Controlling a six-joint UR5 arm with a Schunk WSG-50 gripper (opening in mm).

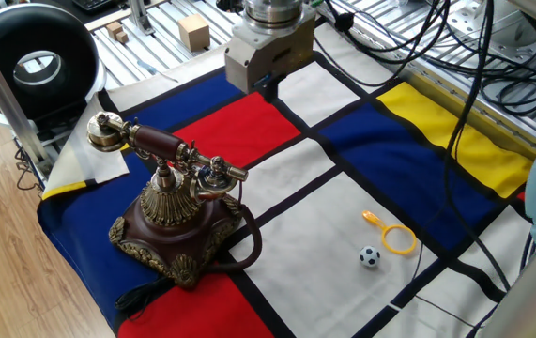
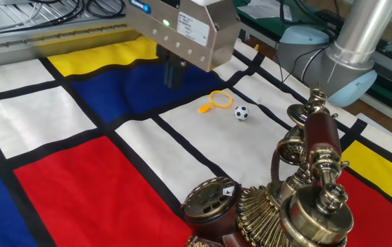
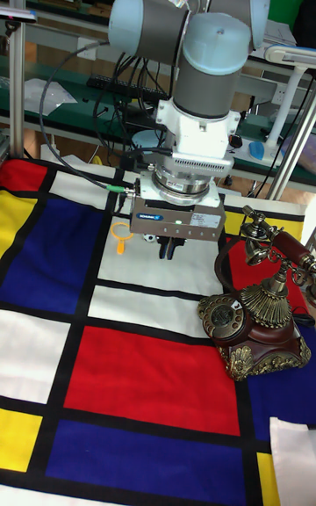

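My gripper (image 2: 172, 74) hangs above the patterned cloth, pointing down; its dark fingers look close together, but I cannot tell whether it is open or shut. A small black-and-white ball (image 1: 369, 256) rests on a large white square of the cloth. Close beside the ball lies an orange ring with a short handle (image 1: 373, 219), flat on the cloth. Both appear too in exterior view 2, the ball (image 2: 241, 112) and the orange handle (image 2: 204, 108) standing clear of the gripper. An antique-style telephone (image 1: 169, 225), dark red with brass trim, stands upright with its handset on the cradle.
The cloth (image 1: 249, 131) has red, blue, yellow and white blocks with black bands, and much of it is bare. Black cables (image 1: 451, 141) hang along the right in exterior view 1. A cardboard box (image 1: 193, 33) sits behind the cloth.
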